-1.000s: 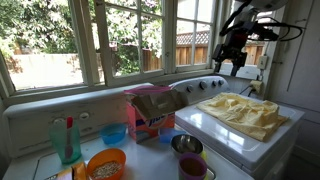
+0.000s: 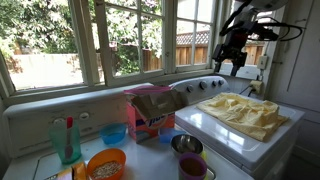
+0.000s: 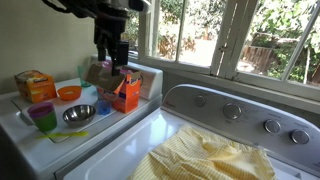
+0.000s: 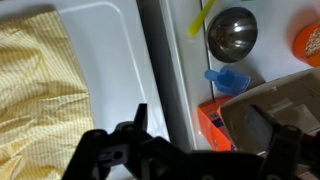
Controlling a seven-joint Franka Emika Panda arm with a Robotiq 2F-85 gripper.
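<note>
Two black fingers spread apart at the lower part of the wrist view show my gripper open, with nothing between them. In exterior view 1 the gripper (image 2: 228, 66) hangs above the far end of the right-hand white machine. Exterior view 2 has the gripper (image 3: 113, 48) high up, pointing down. A crumpled pale yellow cloth (image 2: 243, 113) lies on the right machine's lid, and the cloth (image 4: 40, 100) fills the left of the wrist view. An orange detergent box (image 2: 152, 112) with its cardboard flap raised stands on the left machine.
On the left machine are a metal bowl (image 4: 232, 35), an orange bowl (image 2: 105, 163) with something grainy in it, a blue bowl (image 2: 114, 132), a blue scoop (image 4: 228, 80) and a green cup (image 2: 66, 142). Control panels (image 3: 235, 110) and windows line the back. The white lid (image 4: 110, 60) beside the cloth is bare.
</note>
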